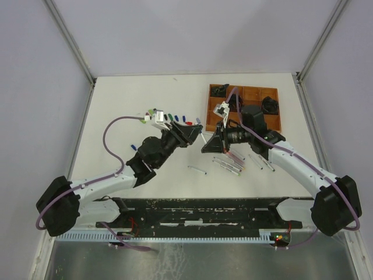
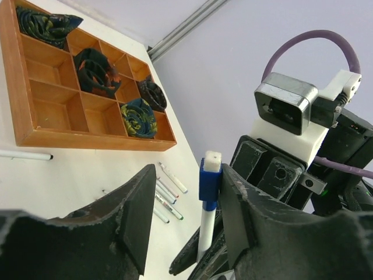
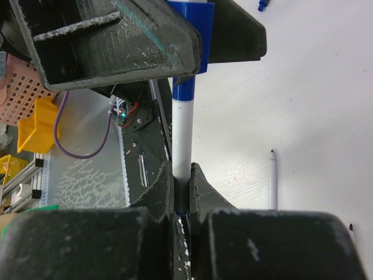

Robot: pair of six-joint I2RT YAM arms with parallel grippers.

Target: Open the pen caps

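A white pen (image 3: 182,131) with a blue cap (image 2: 208,185) is held at a slant, with my right gripper shut on its white barrel below the cap. My left gripper is part open around the cap. In the left wrist view the cap lies close to the right-hand finger (image 2: 236,213), while a clear gap separates it from the left-hand finger (image 2: 137,213). In the right wrist view the left gripper's fingers (image 3: 116,46) flank the cap from above. From the top, both grippers meet over the middle of the table; the pen is partly hidden there.
Behind the right arm sits a wooden compartment box (image 1: 250,93) holding dark cloths. Several loose pens (image 1: 230,166) lie on the right, and one pen (image 1: 197,170) lies alone in front. Several small coloured caps (image 1: 169,116) are scattered at the back left.
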